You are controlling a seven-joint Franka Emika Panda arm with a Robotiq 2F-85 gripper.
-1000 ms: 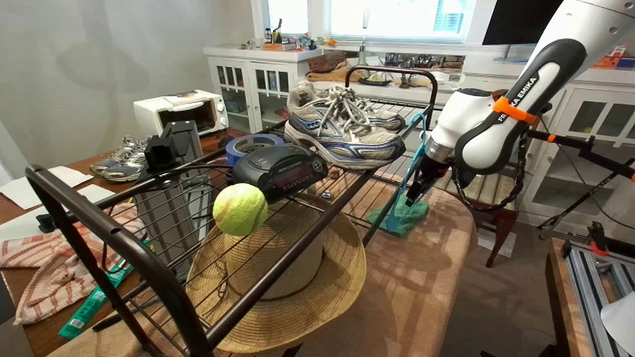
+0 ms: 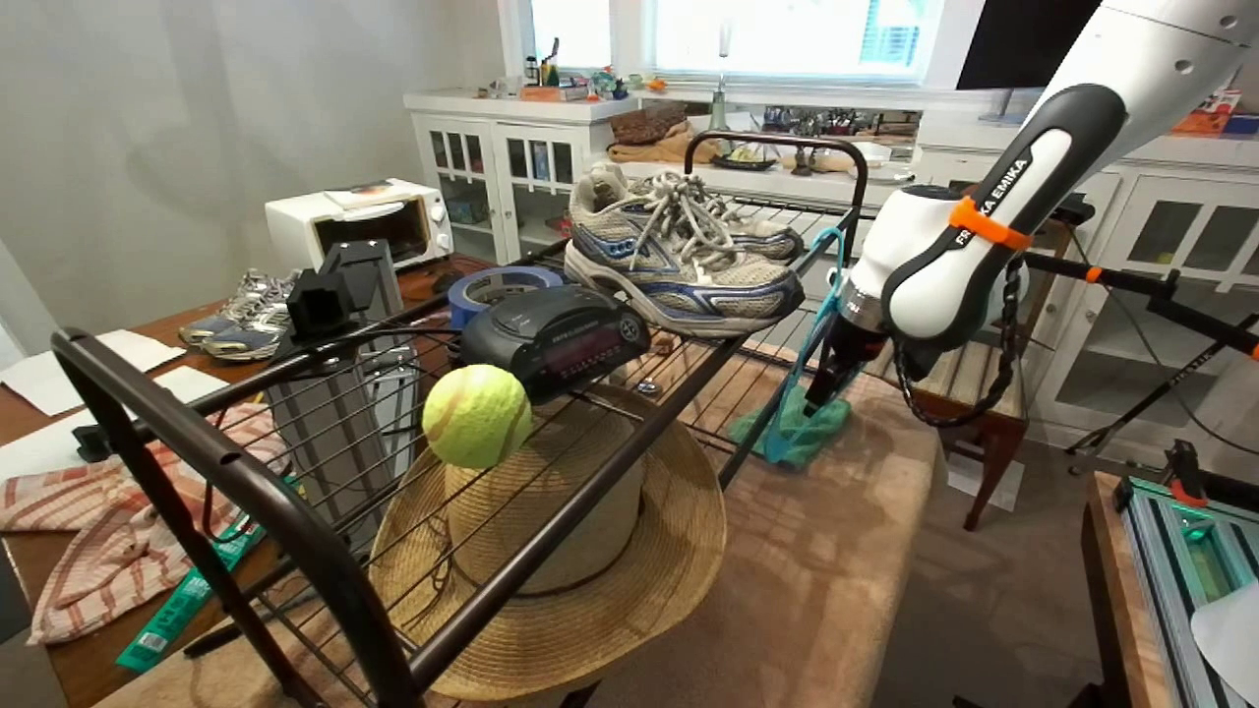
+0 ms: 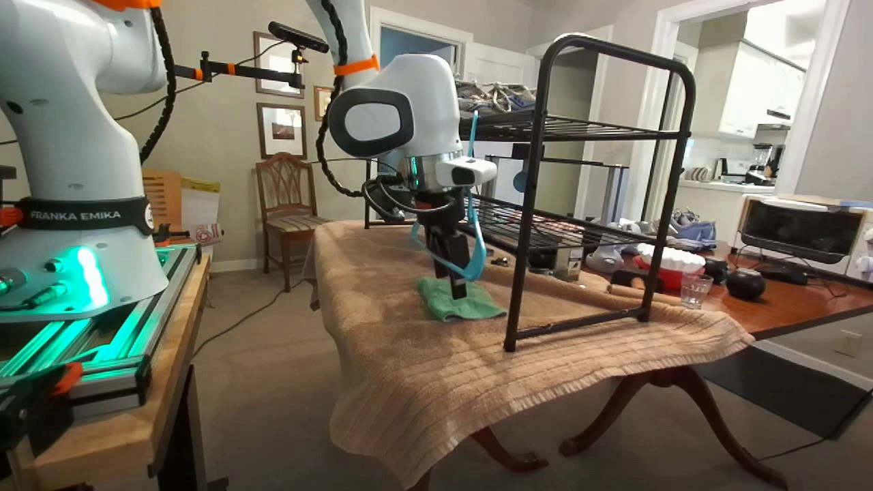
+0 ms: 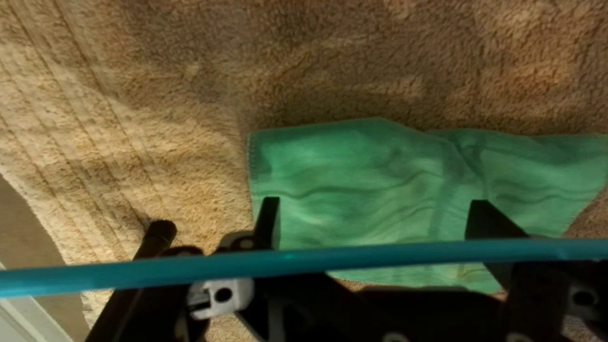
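Observation:
A green cloth (image 4: 365, 182) lies slightly rumpled on the tan towel (image 4: 188, 74) covering the table. In the wrist view my gripper is open above it, its two dark fingers wide apart with only the cloth visible beyond the gap. The second exterior view has the gripper (image 3: 458, 290) pointing down just over the cloth (image 3: 483, 304); whether the tips touch it I cannot tell. A teal plastic clothes hanger hangs by the hand and crosses the wrist view, hiding part of the fingers.
Close beside the gripper stands a black wire rack (image 3: 532, 213). On it are sneakers (image 2: 696, 277), a black clock radio (image 2: 555, 342), blue tape (image 2: 504, 287) and a tennis ball (image 2: 477, 415). A straw hat (image 2: 661, 555) sits below. Bare towel extends toward the robot's side.
The arm has shifted slightly left in the first exterior view. A green glow now shows on the rail at right, where it was grey. The cloth looks nearly unchanged.

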